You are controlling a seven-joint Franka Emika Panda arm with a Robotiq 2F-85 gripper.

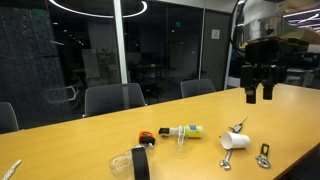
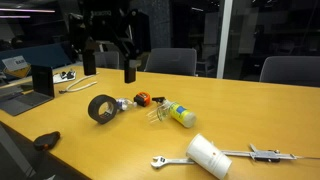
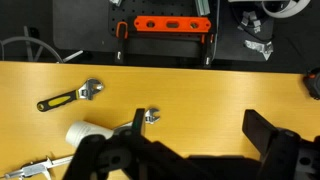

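Observation:
High over the table, my gripper hangs with its fingers apart and nothing between them; the wrist view shows bare wood below the gap. Lying on its side beneath is a white cup, close to an adjustable wrench and a caliper. A second wrench with a dark handle rests nearer the table edge. A yellow-green bottle lies farther along the table. Past it are an orange and black tool and a black ring, like a tape roll.
A clear plastic container lies by the ring. In exterior view 2, a laptop and a small black object occupy the left side. Chairs line the far edge. Much of the table is bare.

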